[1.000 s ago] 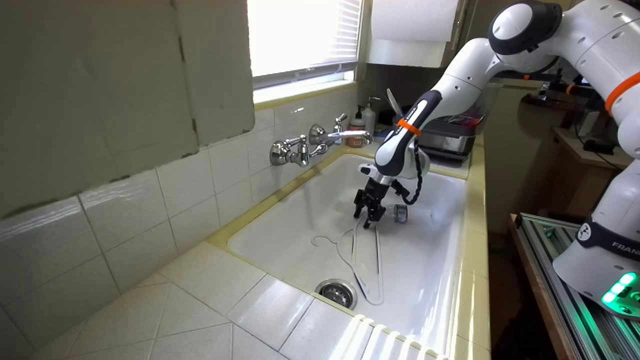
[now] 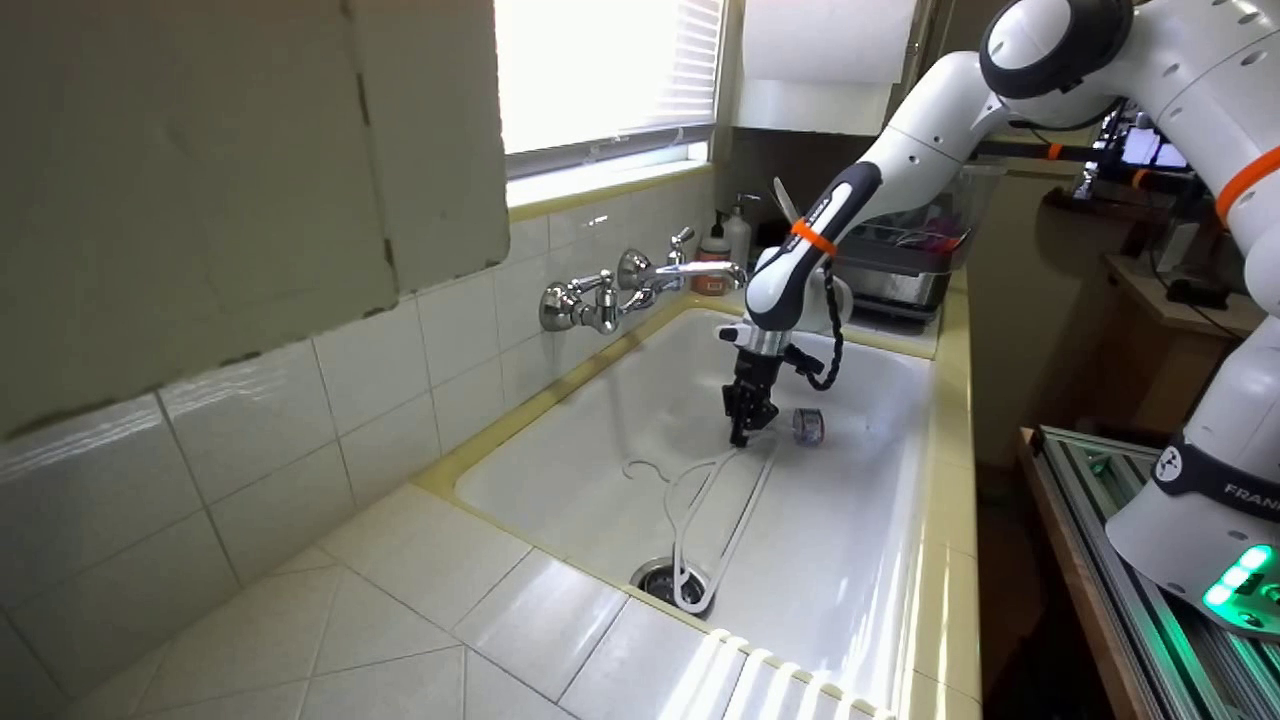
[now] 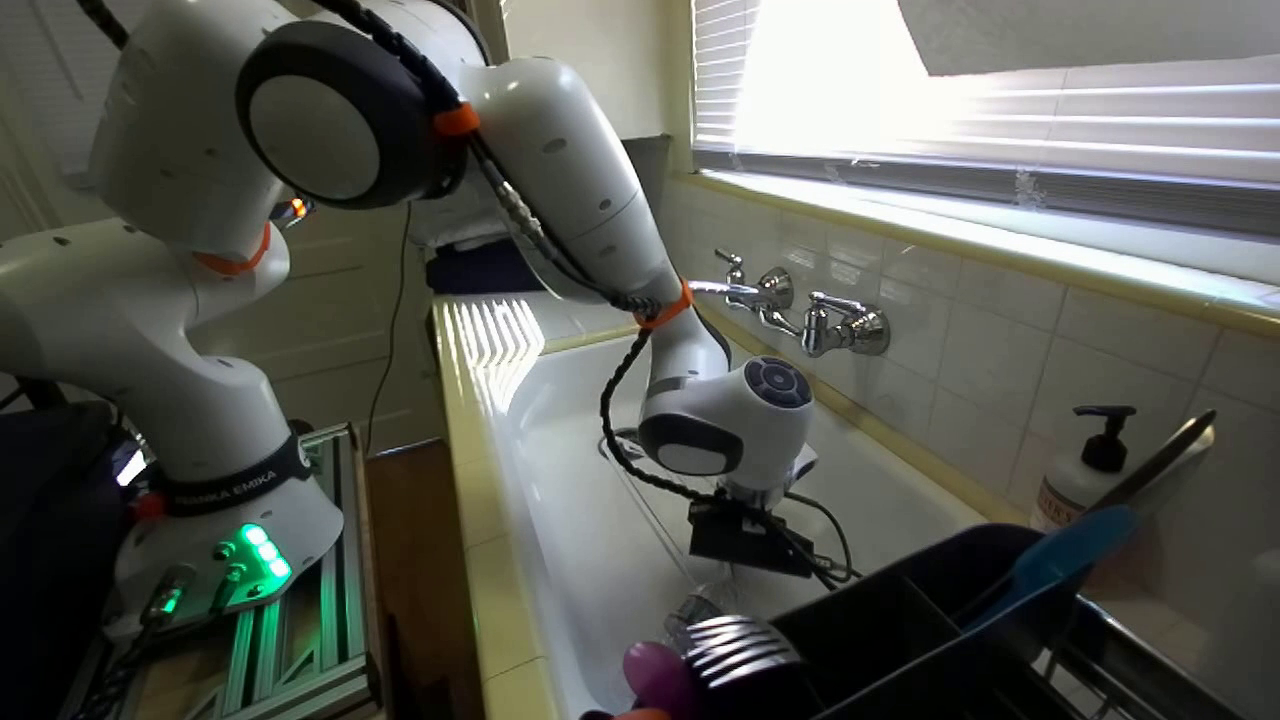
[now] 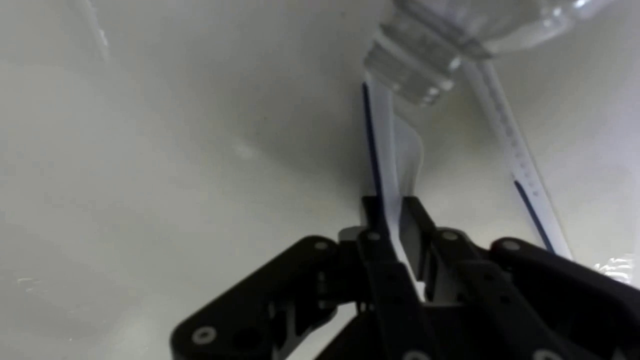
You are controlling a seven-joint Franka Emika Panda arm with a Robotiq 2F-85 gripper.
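A white clothes hanger [image 2: 734, 528] lies in the sink, its rounded end over the drain and its hook toward the tap side. My gripper [image 2: 746, 430] is down at the hanger's other end. In the wrist view, the white hanger bar [image 4: 387, 153] runs between the fingers of my gripper, which are drawn in close around it. A second hanger bar [image 4: 537, 204] slants past on the right. A clear bottle or jar [image 2: 809, 426] lies right beside the gripper; its transparent neck [image 4: 414, 66] overlaps the bar's upper end in the wrist view. The arm hides the fingers in exterior view 2.
The sink [image 2: 840, 540] has high white walls and a drain [image 2: 656, 581] at the near end. Chrome taps [image 2: 600, 300] stick out from the tiled wall. A dish rack [image 3: 960, 624] with utensils stands on the counter beside the sink. The sink floor is otherwise bare on either side of the hanger.
My gripper's fingers, spread apart a second ago, have drawn together at the hanger. The hanger has turned and shifted, its rounded end now over the drain. The bottle sits slightly farther right.
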